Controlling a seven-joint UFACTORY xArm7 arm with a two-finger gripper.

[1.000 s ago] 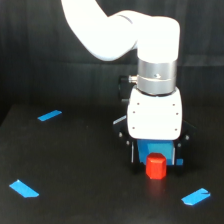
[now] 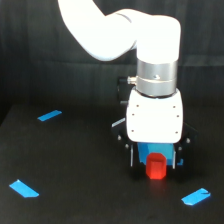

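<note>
My gripper [image 2: 152, 158] points down in the right half of the view, under the white arm. Its thin dark fingers show to the left and right of a blue object [image 2: 148, 150], partly hidden by the white gripper housing. A small red block [image 2: 156, 167] sits just in front of the blue object, low between the finger lines. Whether the fingers touch either one is not clear, as the tips are dark and small.
Blue tape strips mark the dark table: one at the back left [image 2: 50, 115], one at the front left [image 2: 24, 189], and one at the front right [image 2: 196, 197]. The left and front middle of the table are bare. A dark curtain [image 2: 60, 60] hangs behind.
The arm and gripper sit slightly lower in the view. Less of the blue object shows, and the red block's lighter top face looks darker.
</note>
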